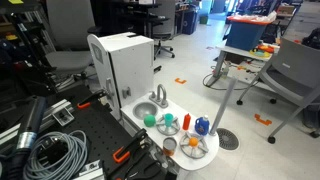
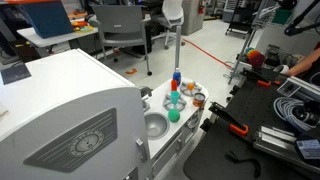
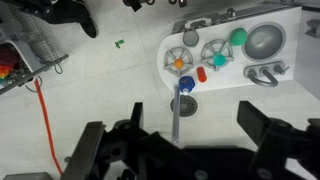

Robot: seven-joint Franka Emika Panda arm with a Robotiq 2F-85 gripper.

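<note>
My gripper is open, its two dark fingers spread wide across the bottom of the wrist view with no object held between them. Ahead of it is a white toy kitchen counter (image 3: 225, 85). On the counter are a green item (image 3: 238, 37), a teal item (image 3: 222, 60) on one burner, a red item (image 3: 202, 74), an orange item (image 3: 179, 64) on the other burner and a blue item (image 3: 187, 84) near the edge. A metal can (image 1: 169, 147) stands at the counter's front. The grey sink (image 2: 157, 126) looks empty.
A tall white cabinet (image 1: 121, 65) rises beside the sink, and a faucet (image 3: 267, 75) curves over the basin. Coiled cable (image 1: 58, 156) and an orange-handled clamp (image 1: 129, 150) lie on the dark table. A grey chair (image 1: 294, 72) and a floor drain (image 1: 228, 138) are beyond the counter.
</note>
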